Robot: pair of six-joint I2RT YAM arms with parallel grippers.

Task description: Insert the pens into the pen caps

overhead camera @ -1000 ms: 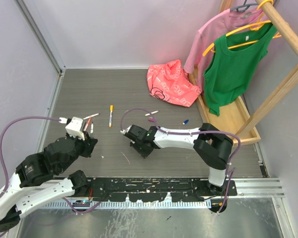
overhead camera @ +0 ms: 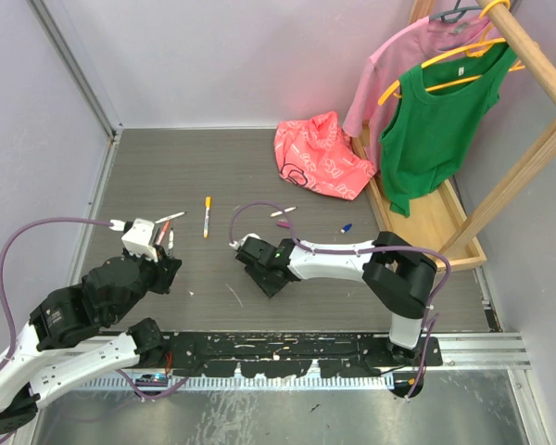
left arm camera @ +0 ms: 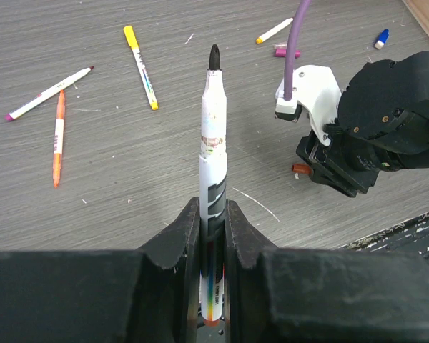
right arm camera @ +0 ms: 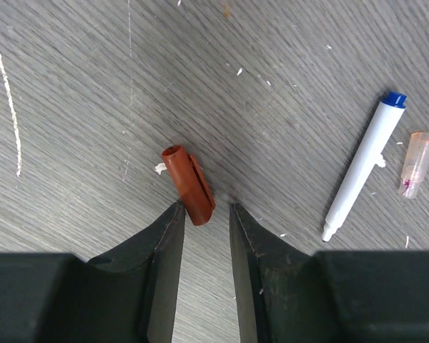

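Note:
My left gripper is shut on a white pen (left arm camera: 214, 121) with a dark tip, held upright. My right gripper is low over the table, fingers apart around the near end of a reddish-brown cap (right arm camera: 188, 182); whether they touch it cannot be told. A white pen with blue end (right arm camera: 365, 166) and a clear cap (right arm camera: 418, 161) lie to its right. An orange pen (left arm camera: 58, 139), a purple-ended pen (left arm camera: 48, 94), a yellow pen (left arm camera: 140, 66) and a magenta cap (left arm camera: 287, 52) lie on the table.
A pink cloth (overhead camera: 320, 158) lies at the back. A wooden rack (overhead camera: 528, 162) with hanging garments stands on the right. The table (overhead camera: 153, 158) is clear at the back left.
The right gripper has shifted very slightly over the table. The left arm looks unchanged.

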